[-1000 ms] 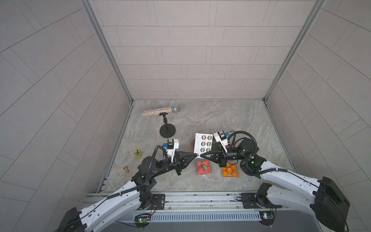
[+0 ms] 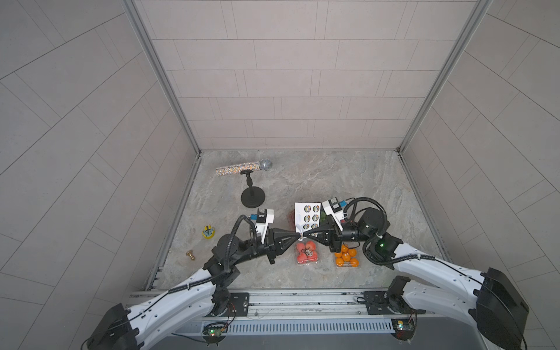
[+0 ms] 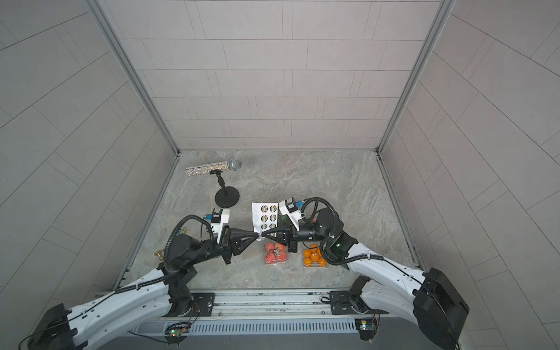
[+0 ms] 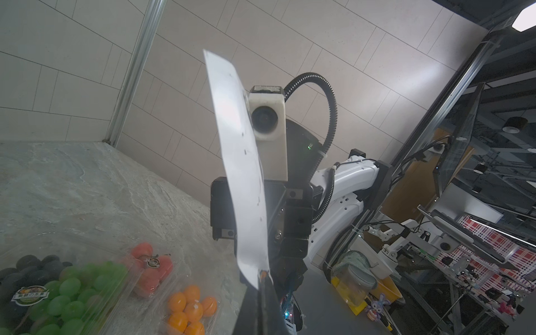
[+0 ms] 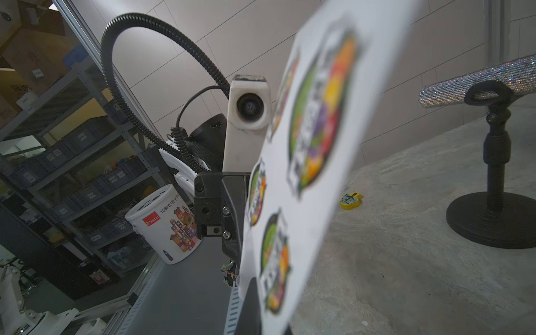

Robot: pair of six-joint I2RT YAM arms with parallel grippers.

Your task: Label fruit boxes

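Observation:
A white sheet of round fruit stickers (image 2: 307, 215) stands raised between my grippers, its lower part at both fingertips. My left gripper (image 2: 298, 235) is shut on that sheet, which curves up from the fingertips in the left wrist view. My right gripper (image 2: 305, 234) is shut too, touching or very near the sheet's bottom; whether it pinches it is unclear. Below lie boxes of red fruit (image 2: 306, 252) and orange fruit (image 2: 346, 259). A box of green and dark grapes (image 4: 67, 290) bears a round label, as does the red box.
A black stand (image 2: 252, 196) and a glittery microphone (image 2: 236, 168) are at the back left. A small yellow object (image 2: 208, 231) and a brass piece (image 2: 190, 255) lie at the left. The back right of the table is clear.
My left gripper has shifted slightly right, and the sticker sheet has moved a little with it. The boxes and right arm look almost unchanged.

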